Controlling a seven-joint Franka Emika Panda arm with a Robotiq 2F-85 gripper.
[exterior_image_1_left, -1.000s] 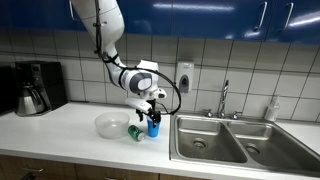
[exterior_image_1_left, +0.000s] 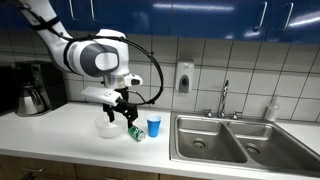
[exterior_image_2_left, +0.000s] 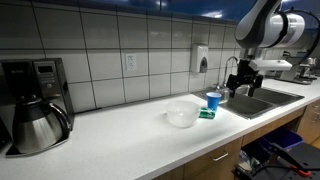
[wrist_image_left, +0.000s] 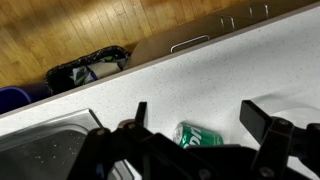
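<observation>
My gripper stands open above the counter, its two fingers (wrist_image_left: 252, 118) well apart and nothing held between them. Below, a green and white can-like item (wrist_image_left: 198, 136) shows partly in the gap in the wrist view; the gripper body hides part of it. In exterior view 1 this green item (exterior_image_1_left: 136, 133) lies on the counter between a white bowl (exterior_image_1_left: 105, 129) and a blue cup (exterior_image_1_left: 153, 127). From exterior view 2, the gripper (exterior_image_2_left: 241, 87) hangs higher than the bowl (exterior_image_2_left: 183, 113) and the cup (exterior_image_2_left: 213, 101), touching neither.
A double sink (exterior_image_1_left: 235, 141) with a tall faucet (exterior_image_1_left: 223, 98) lies right of the cup. At the counter's far left is a coffee maker (exterior_image_2_left: 38, 105). Bare white counter (exterior_image_2_left: 115, 132) stretches between it and the bowl. A soap dispenser (exterior_image_1_left: 184, 77) hangs on the tiles.
The arm has swung left and toward the exterior view 1 camera, away from above the blue cup. Bowl, green item and cup have stayed in place.
</observation>
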